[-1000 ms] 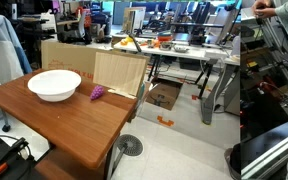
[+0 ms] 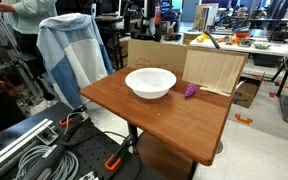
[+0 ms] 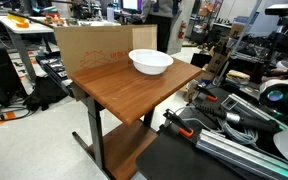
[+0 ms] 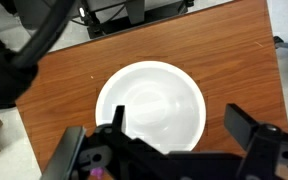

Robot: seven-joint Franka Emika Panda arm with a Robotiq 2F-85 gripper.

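Note:
A white round bowl stands on the brown wooden table; in the wrist view the empty inside of the bowl faces me. My gripper is open above it, its dark fingers spread at the lower left and lower right, nothing between them but the view of the bowl below. To the right of the bowl in exterior view 1 lies a small purple bunch, perhaps grapes. Only a bit of purple shows beside the left finger in the wrist view.
Cardboard panels stand along the table's back edge. Much of the tabletop towards the front right of exterior view 1 is bare. Cables and dark equipment lie low beside the table. Blue-grey cloth hangs at the left.
Exterior view 1 was framed differently a second ago, with the table farther left in the picture. The bowl and purple bunch keep their places on the table.

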